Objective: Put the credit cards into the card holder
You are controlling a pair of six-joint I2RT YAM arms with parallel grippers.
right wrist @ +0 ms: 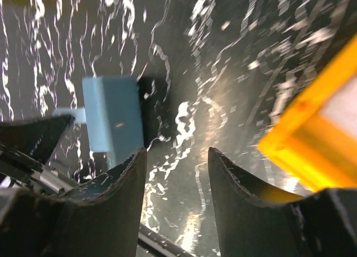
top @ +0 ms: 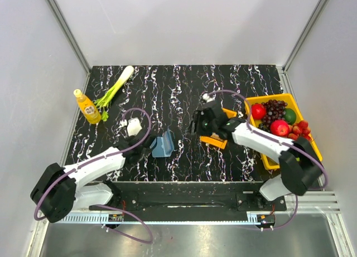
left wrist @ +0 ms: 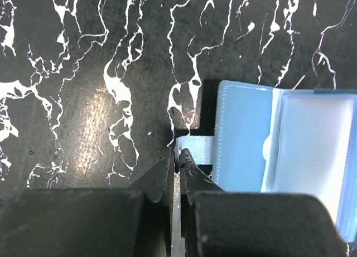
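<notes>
The light blue card holder (top: 162, 148) stands partly unfolded above the left-centre of the table. Its short strap (left wrist: 199, 149) is pinched in the tips of my left gripper, which is shut on it. Clear plastic pockets (left wrist: 312, 140) show inside the cover in the left wrist view. The right gripper is open and empty, apart from the holder, between it and the orange box (top: 228, 112). Something pale (right wrist: 343, 105) lies in that box; whether it is credit cards I cannot tell.
At the right a yellow crate (top: 318, 151) holds fruit. A yellow bottle (top: 87, 106) and a leek (top: 116, 88) lie at the back left. The back middle of the dark marbled table (top: 167, 90) is bare.
</notes>
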